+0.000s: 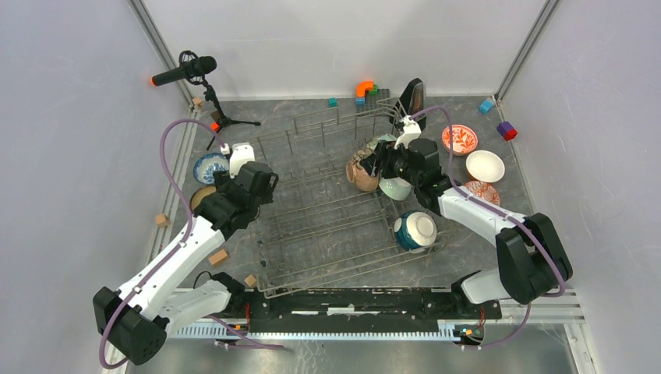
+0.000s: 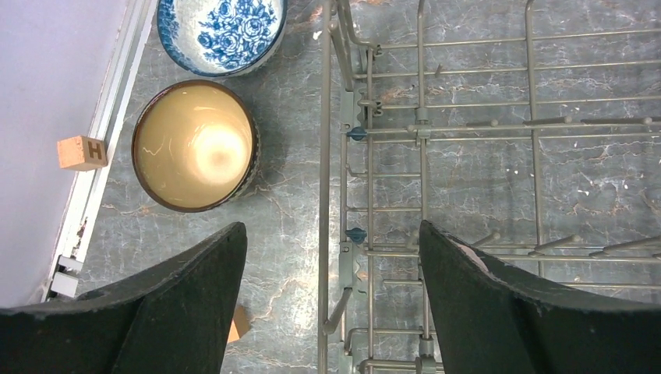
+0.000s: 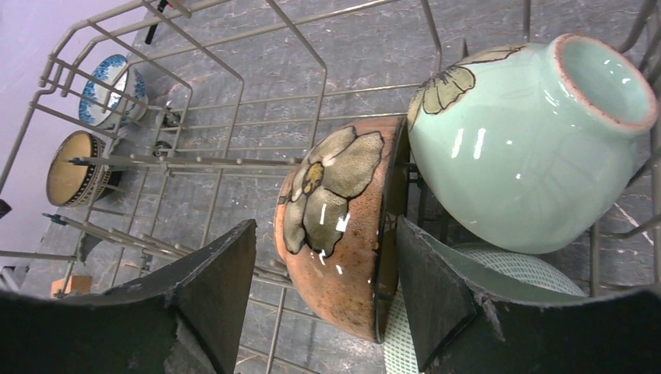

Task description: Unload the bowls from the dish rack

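A brown bowl with a flower pattern (image 3: 331,202) rests on its side in the wire dish rack (image 1: 335,226). On either side of it stand the fingers of my right gripper, open, with a gap between the left finger and the bowl. Directly right of the brown bowl sits a pale green bowl (image 3: 530,148), tilted, its foot facing up. A blue and white bowl (image 1: 415,231) lies on its side near the rack's front right. My left gripper hangs above the rack's left edge, open and empty.
Outside the rack on the left are a blue flowered bowl (image 2: 222,35) and a tan bowl (image 2: 195,146). Two red patterned bowls (image 1: 460,139) and a white bowl (image 1: 485,166) stand on the right. Small wooden blocks (image 1: 218,257) lie at left. The rack's left half is empty.
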